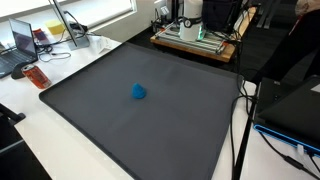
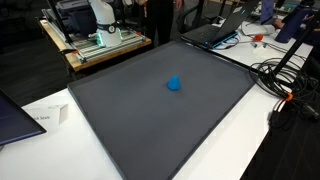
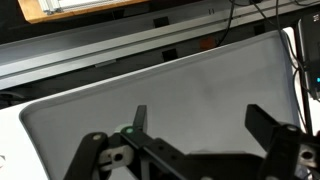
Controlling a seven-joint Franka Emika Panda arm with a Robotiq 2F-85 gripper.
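Note:
A small blue object (image 1: 138, 91) rests alone on the dark grey mat (image 1: 110, 125), left of the mat's middle in exterior view 1. The same blue object (image 2: 174, 83) shows towards the far side in exterior view 2; its exact kind is too small to tell. My gripper stands open over the mat in the wrist view, its two dark fingers wide apart. Only grey surface shows between them, and the blue object cannot be made out there. Neither exterior view shows the gripper.
An orange-red can (image 1: 37, 76) stands beside the mat, close to a laptop (image 1: 22, 42). Black cables (image 2: 284, 78) lie on the white table by the mat's edge. A wooden stand (image 1: 205, 45) sits beyond the mat. Most of the mat is bare.

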